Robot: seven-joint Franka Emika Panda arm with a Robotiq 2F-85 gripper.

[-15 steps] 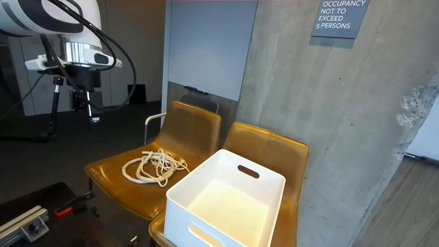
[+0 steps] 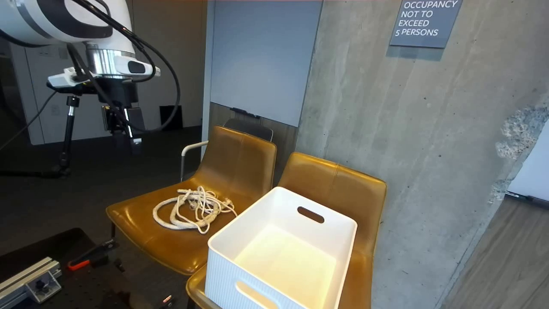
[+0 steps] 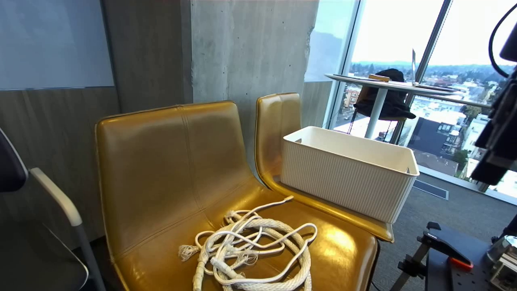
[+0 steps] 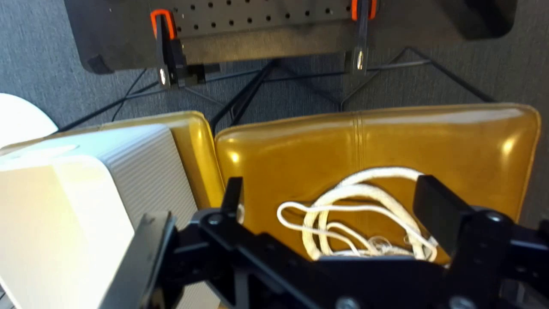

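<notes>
Loosely coiled white rope (image 2: 193, 208) lies on the seat of the left tan chair (image 2: 149, 226), with thinner cord tangled in it. An empty white bin (image 2: 288, 247) sits on the second tan chair beside it. My gripper is open in the wrist view, its black fingers (image 4: 435, 213) wide apart above the rope and not touching it. In exterior view 1 the gripper (image 2: 123, 141) hangs well above seat height, at the left. The rope's lower part is hidden behind the gripper body in the wrist view.
A black perforated table (image 4: 267, 25) with orange-and-black clamps (image 4: 163, 46) stands beside the chairs. Chair backs and a concrete wall (image 2: 437, 180) rise behind. A tall bin wall (image 3: 339, 179) borders the rope's chair.
The arm and gripper have moved right in exterior view 1, with the gripper slightly higher. Rope, bin and chairs stay where they were.
</notes>
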